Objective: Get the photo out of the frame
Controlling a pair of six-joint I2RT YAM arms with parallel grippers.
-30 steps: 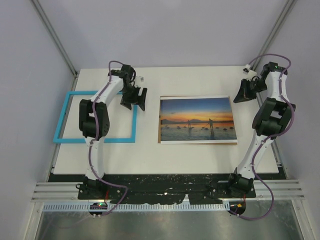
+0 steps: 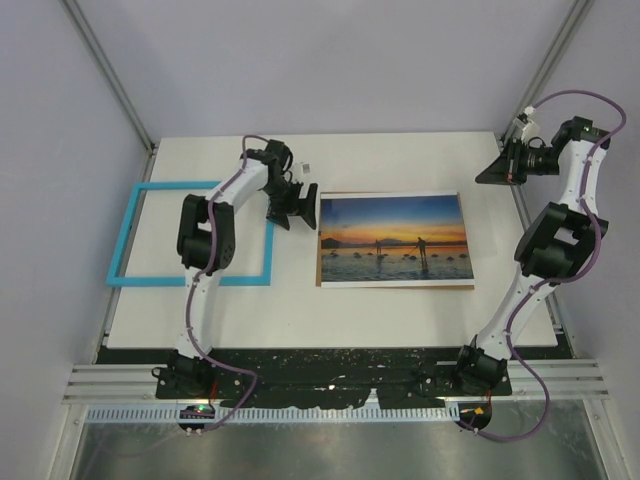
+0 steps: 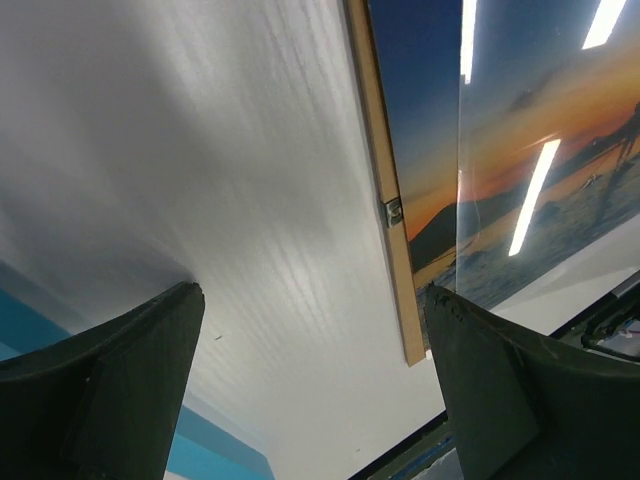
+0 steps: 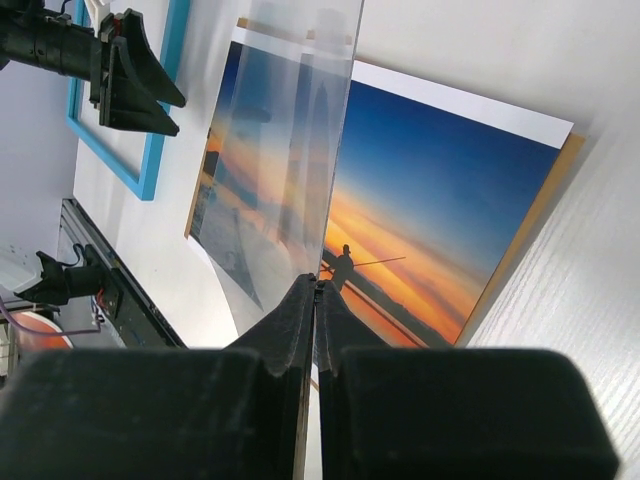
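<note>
The sunset photo [image 2: 395, 240] lies flat at mid-table on a slightly larger brown backing board [image 3: 378, 130], whose edge shows around it. Left of them rests the empty blue frame [image 2: 190, 281]. My right gripper is shut on a clear sheet [image 4: 285, 150], held tilted in front of the photo in the right wrist view; the top view barely reveals the sheet. My left gripper [image 2: 298, 224] hangs open between blue frame and photo, nothing between its fingers. A small metal clip [image 3: 393, 212] sits on the board's left edge.
White tabletop [image 2: 300, 318] is bare in front of the photo and behind it. Walls close in on both sides, and the right arm stands near the right one. Reflections [image 3: 535, 195] on the clear sheet blur part of the photo in the left wrist view.
My left gripper has moved right and slightly forward, off the blue frame's right side toward the photo. The right gripper has shifted right, toward the wall. Photo and frame stay put.
</note>
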